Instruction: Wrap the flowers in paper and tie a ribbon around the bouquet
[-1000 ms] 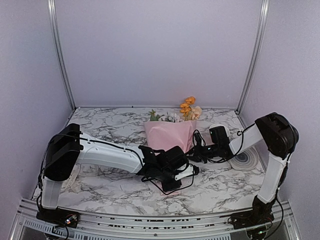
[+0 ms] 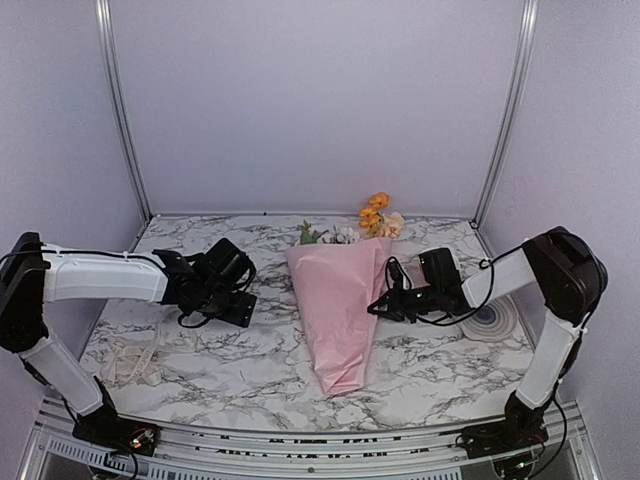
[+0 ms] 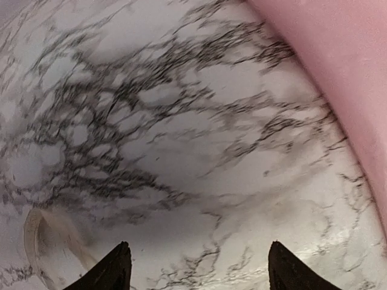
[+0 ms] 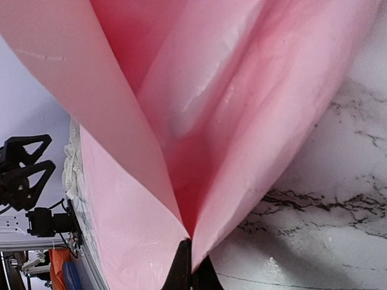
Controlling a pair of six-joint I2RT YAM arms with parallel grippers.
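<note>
The bouquet lies mid-table in a pink wrapper [image 2: 335, 300], its narrow end toward the front edge. Orange flowers [image 2: 374, 210] and white ones [image 2: 343, 236] stick out at the back. My right gripper is shut on the wrapper's edge at its right side, where the pink sheet is pinched into folds. Left of the bouquet, my left gripper [image 2: 245, 308] hovers over bare marble; its fingers [image 3: 115, 269] are apart with nothing between them. A pale ribbon [image 2: 132, 360] lies loose at the table's left, and a curl of it [image 3: 36, 235] shows in the left wrist view.
A roll of pale ribbon or tape [image 2: 492, 318] lies at the right, partly behind the right arm. Bare marble [image 2: 230, 380] lies free at the front left. Walls close off the back and sides.
My left arm has swung from over the wrapper's lower end back to the left, uncovering the wrapper. The right gripper has stayed at the wrapper's right edge.
</note>
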